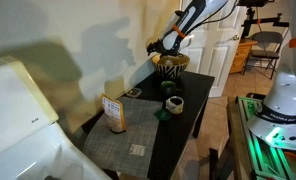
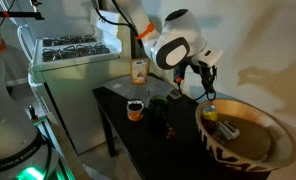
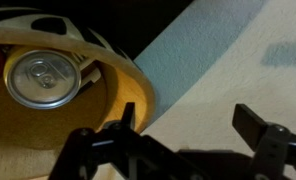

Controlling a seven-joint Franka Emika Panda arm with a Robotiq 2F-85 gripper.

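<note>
My gripper is open in the wrist view, its dark fingers wide apart with nothing between them. In exterior view 2 the gripper (image 2: 209, 83) hangs over the left part of a large round basket (image 2: 212, 151) with a dark pattern on its wall. A can (image 3: 44, 78) with a silver top stands upright inside the basket, near the rim, off to the left of my fingers in the wrist view. Exterior view 2 shows a yellow can (image 2: 209, 113) in the basket below the gripper. A small pale item (image 2: 228, 130) lies beside it.
A dark table (image 2: 153, 150) carries the basket. On it stand a white and orange mug (image 2: 136, 109), a brown and white bag (image 2: 140, 72) and a green item (image 1: 163, 114). The wall is close behind the basket. A white stove (image 2: 80, 58) is at the far end.
</note>
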